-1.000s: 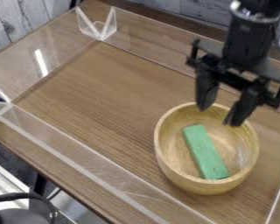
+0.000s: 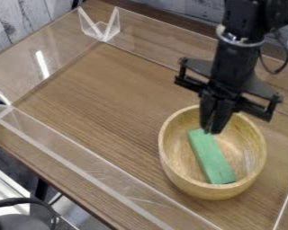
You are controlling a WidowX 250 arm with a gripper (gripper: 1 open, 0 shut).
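A light wooden bowl [image 2: 180, 170] sits on the wooden table at the lower right, with a green rectangular block [image 2: 211, 156] lying inside it, tilted lengthwise. The black robot gripper [image 2: 216, 114] hangs over the back part of the bowl, above and behind the block's upper end, with its narrow tip pointing down. It looks shut, and nothing shows between its fingers.
The wooden table [image 2: 93, 108] is clear to the left of the bowl. Clear plastic edging runs along its lower left side and back. A small clear plastic V-shaped piece [image 2: 100, 25] stands at the back left corner.
The gripper has moved slightly to the left from its position over the bowl a second ago. The green block and bowl look unmoved.
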